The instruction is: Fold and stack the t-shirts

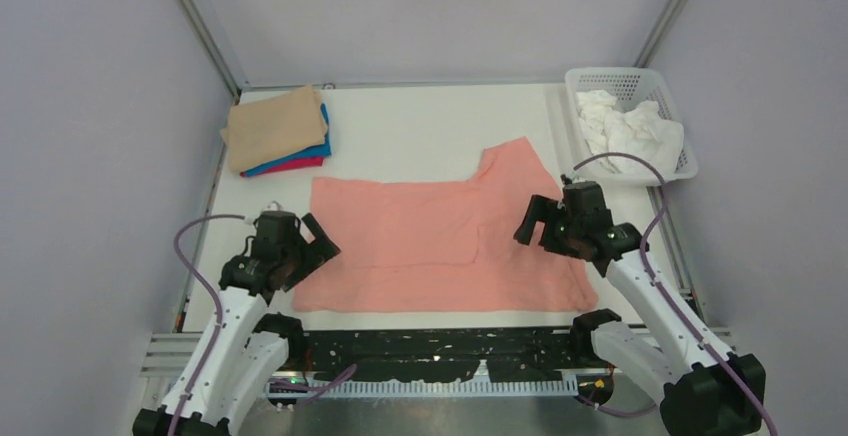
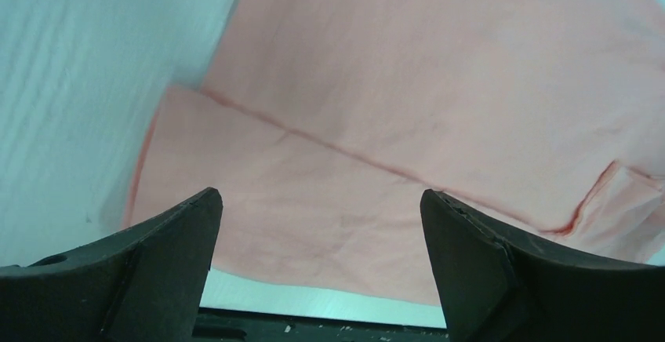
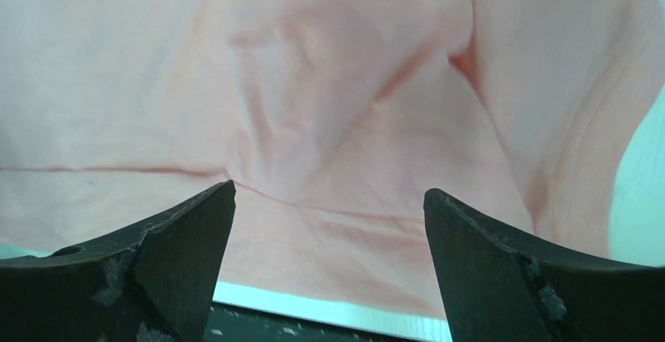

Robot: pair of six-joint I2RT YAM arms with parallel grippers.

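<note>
A salmon-pink t shirt lies spread across the front of the white table, a seam line running along its lower part. One corner of it reaches up toward the back right. Over its left edge my left gripper stands open; the left wrist view shows pink cloth and bare white table below, none gripped. Above the right part my right gripper is open too, with wrinkled cloth under its spread fingers. At the back left sits a stack of folded shirts, tan on top, blue and red beneath.
A white basket holding crumpled white cloth stands at the back right. Bare table shows behind the shirt. A dark strip borders the table's front edge.
</note>
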